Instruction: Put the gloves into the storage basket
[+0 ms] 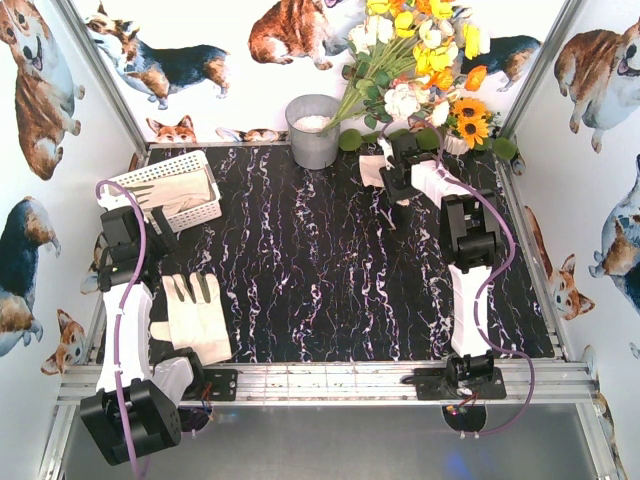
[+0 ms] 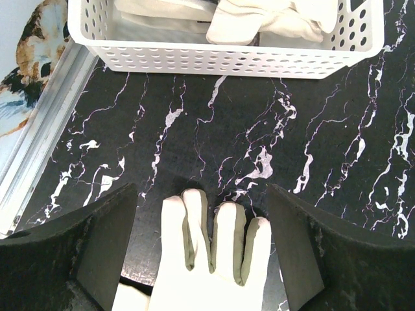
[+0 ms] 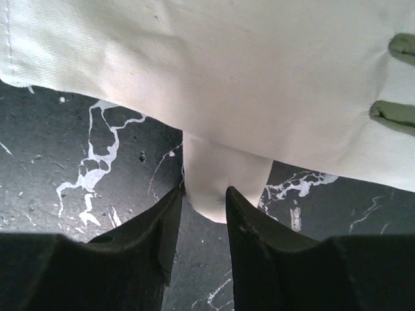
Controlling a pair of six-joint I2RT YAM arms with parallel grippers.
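Observation:
The white storage basket (image 1: 207,210) at the back left holds pale gloves, also seen atop the left wrist view (image 2: 227,61). Below it lies a cream glove (image 1: 200,330) with fingers toward the basket. My left gripper is open above that glove, with nothing between its fingers. At the back right another cream glove (image 1: 369,172) lies under my right arm. In the right wrist view my right gripper has parted fingers at the tip of a short cream flap of that glove (image 3: 224,165); I cannot tell whether they touch it.
A grey bucket (image 1: 314,140) stands at the back centre, with flowers (image 1: 430,70) leaning right over my right arm. The middle and front right of the black marble table (image 1: 310,270) are clear. Walls edge the table at the sides and back.

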